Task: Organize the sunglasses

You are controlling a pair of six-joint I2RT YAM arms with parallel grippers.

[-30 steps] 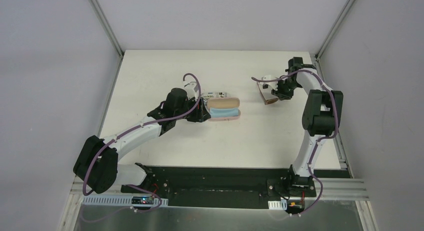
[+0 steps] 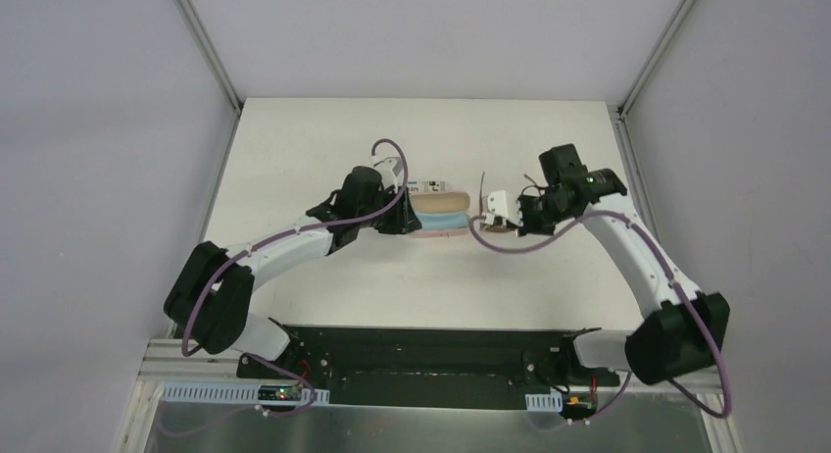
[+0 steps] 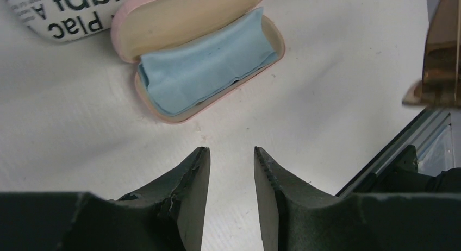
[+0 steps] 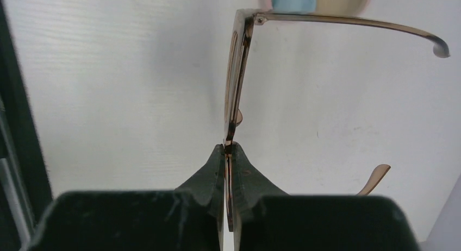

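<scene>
Brown sunglasses (image 4: 235,80) hang from my right gripper, which is shut on their front frame. Both temples are unfolded, one reaching across the top of the right wrist view, the other's tip showing low on the right. At the right edge of the left wrist view, part of the sunglasses (image 3: 441,61) appears blurred. An open pink case (image 2: 438,233) lies mid-table with its lid raised and a blue cloth (image 3: 209,66) inside. My left gripper is open and empty, just left of the case in the top view.
A white glasses case with black lettering (image 3: 68,14) lies behind the pink case, against its lid. The white table (image 2: 446,286) is bare in front of the case and toward the back. Grey walls stand on both sides.
My right gripper has closed on the sunglasses and carried them up off the table, toward the case and the front. The left arm has shifted slightly right.
</scene>
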